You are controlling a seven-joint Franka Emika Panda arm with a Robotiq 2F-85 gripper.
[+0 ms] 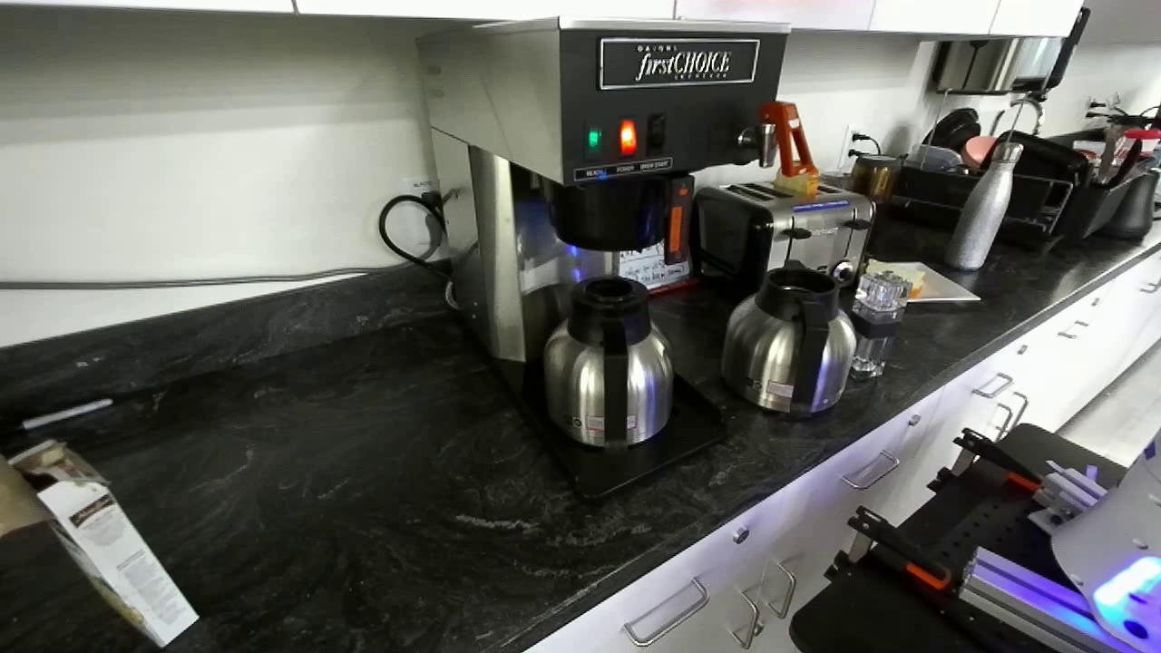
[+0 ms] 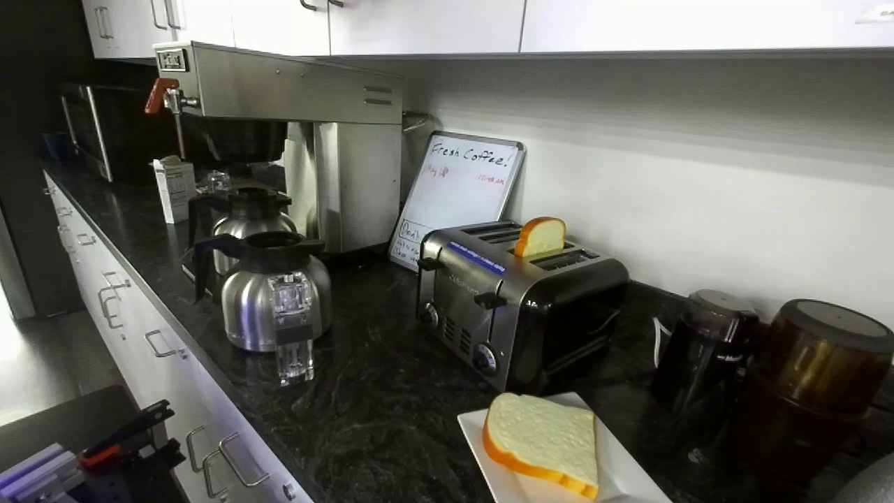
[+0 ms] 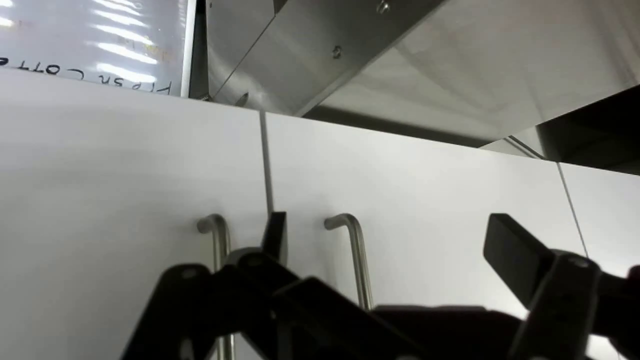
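Observation:
In the wrist view my gripper is open, its two dark fingers wide apart with nothing held between them. Behind it are the white upper cabinet doors (image 3: 420,180). One metal handle (image 3: 358,255) shows in the gap between the fingers, and a second handle (image 3: 220,237) lies just left of the left finger. Neither exterior view shows the gripper. A slice of bread (image 2: 541,237) stands in a slot of the toaster (image 2: 511,293). Another bread slice (image 2: 540,440) lies on a white plate (image 2: 630,469).
The coffee maker (image 1: 490,98) stands under the cabinets with a steel carafe (image 1: 609,381) on its base. A second carafe (image 1: 789,348) and a clear grinder (image 1: 877,321) are beside it. At the left is a carton (image 1: 120,555); the counter (image 1: 326,468) between it and the coffee maker is bare.

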